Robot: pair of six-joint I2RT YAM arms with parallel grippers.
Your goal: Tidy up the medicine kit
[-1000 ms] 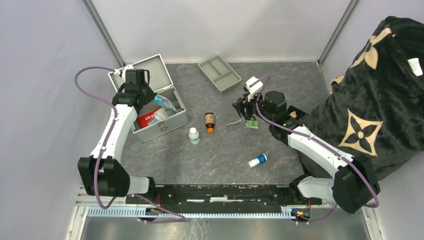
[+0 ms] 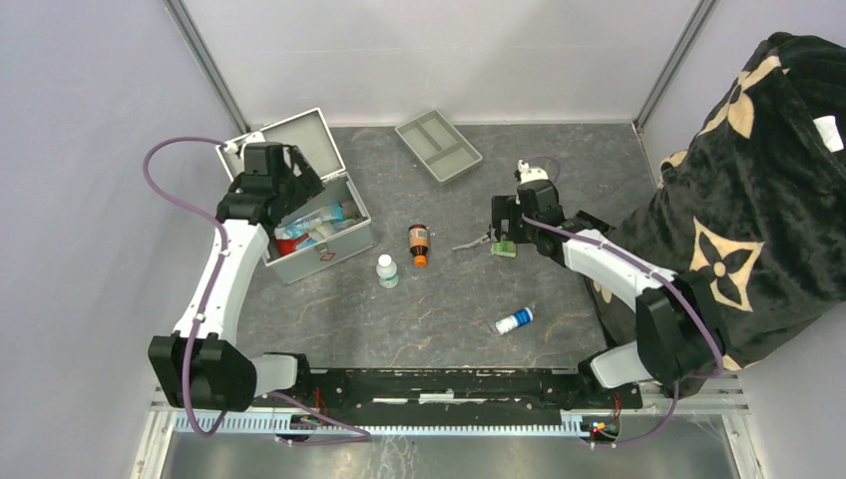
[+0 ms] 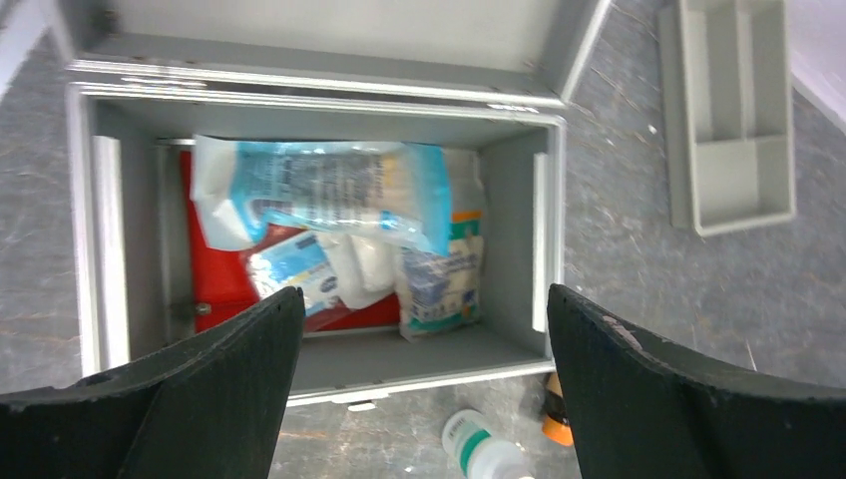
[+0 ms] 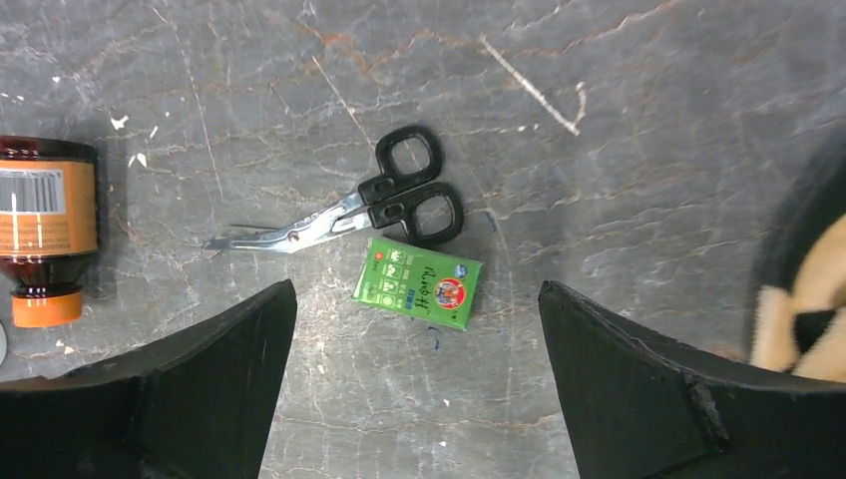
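The grey medicine box (image 3: 429,384) stands lid-up at the left, holding a blue-white packet (image 3: 319,190), red and white items. My left gripper hangs open above it, empty. My right gripper is open over black-handled scissors (image 4: 409,205) and a small green pack (image 4: 414,282), holding neither. A brown bottle (image 2: 419,244) and a white bottle (image 2: 387,270) stand or lie mid-table; a blue-labelled tube (image 2: 514,319) lies at front right.
A divided grey tray (image 2: 439,146) lies at the back. A dark patterned cloth (image 2: 758,220) fills the right side. The front middle of the table is mostly clear.
The blue packet now lies flatter in the box. My left gripper rose slightly and is now over it. My right gripper has swung rightward over the scissors and green pack.
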